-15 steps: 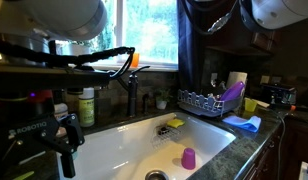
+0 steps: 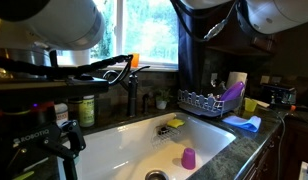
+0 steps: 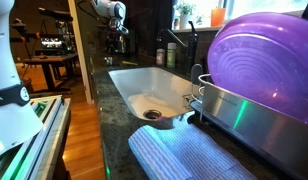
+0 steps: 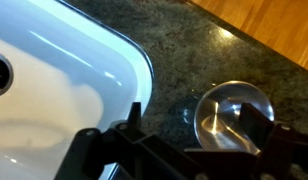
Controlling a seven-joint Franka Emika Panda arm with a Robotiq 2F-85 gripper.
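My gripper is open in the wrist view, its two dark fingers wide apart and seen from above. Between and beyond them, a shiny round cup or bowl (image 4: 232, 108) rests on the dark speckled counter, its rim nearest the right finger. How high the fingers are above it I cannot tell. In exterior view 1 the gripper's dark body (image 2: 29, 135) is close to the camera at the left; the shiny vessel is not visible there.
A white sink (image 4: 64, 85) lies left of the vessel, and wood floor (image 4: 279, 18) shows past the counter's edge. A pink cup (image 2: 188, 158) is in the sink. Farther along are a dish rack (image 2: 209, 103), a purple bowl (image 3: 259, 65) and a blue cloth (image 3: 184, 152).
Compared with a second ago, the arm and gripper have shifted slightly right and down in exterior view 1. The pink cup has stayed put.
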